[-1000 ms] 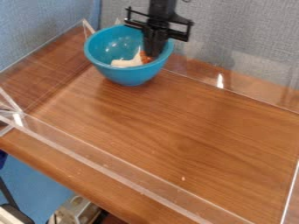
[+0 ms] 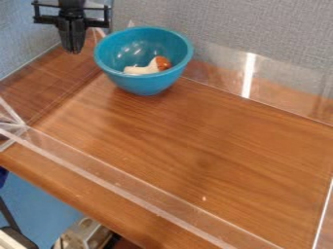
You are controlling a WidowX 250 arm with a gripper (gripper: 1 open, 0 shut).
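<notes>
A blue bowl (image 2: 143,83) stands at the back of the wooden table, left of centre, holding a pale object (image 2: 136,70) and a small orange-red one (image 2: 163,62). My black gripper (image 2: 72,45) hangs at the top left, to the left of and above the bowl, shut with nothing seen between its fingers.
The wooden tabletop (image 2: 208,165) is bare across the middle and right. Clear edging runs along its sides, with a textured grey wall behind. Below the near left edge are a blue surface and some metal hardware.
My gripper has moved left from over the bowl's right part, across it, to beside it at the upper left. The bowl and its contents look unmoved.
</notes>
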